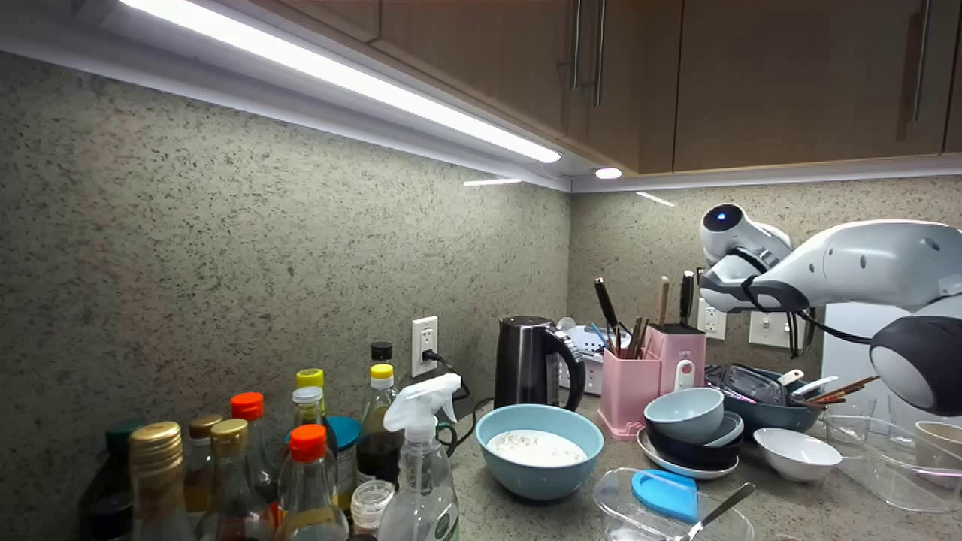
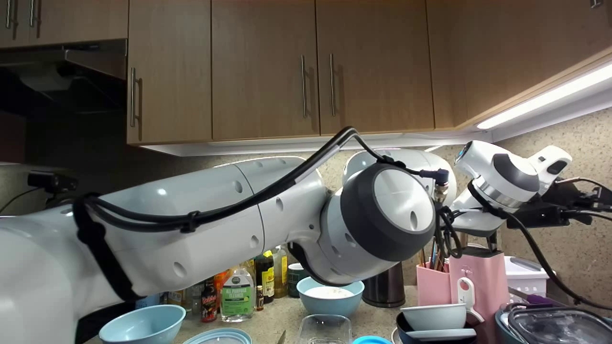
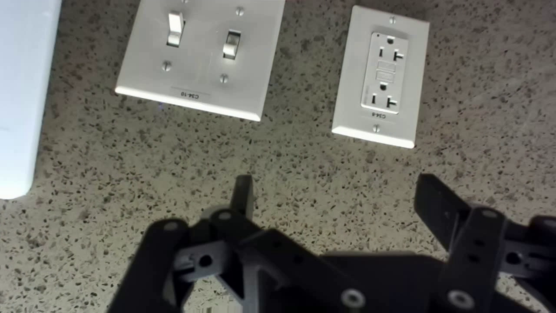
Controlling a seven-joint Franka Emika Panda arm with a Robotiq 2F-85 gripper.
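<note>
In the wrist view my gripper is open, its two dark fingers wide apart with only the speckled wall between them. Beyond the fingers, a white outlet (image 3: 383,75) and a double light switch (image 3: 200,57) are set in that wall. From the second exterior view, the dark gripper body (image 2: 533,213) is partly visible above and behind the pink knife block (image 2: 479,275). The first exterior view shows the arm's wrist (image 1: 744,261) in the air near the back wall, but its fingers are hidden there.
Stacked bowls (image 1: 685,415), a white bowl (image 1: 798,452) and a dish-filled basin (image 1: 766,410) crowd the counter below. A blue bowl with white contents (image 1: 538,451) stands by the black kettle (image 1: 527,361). Bottles (image 1: 307,478) line the left. Cabinets (image 1: 812,81) hang overhead.
</note>
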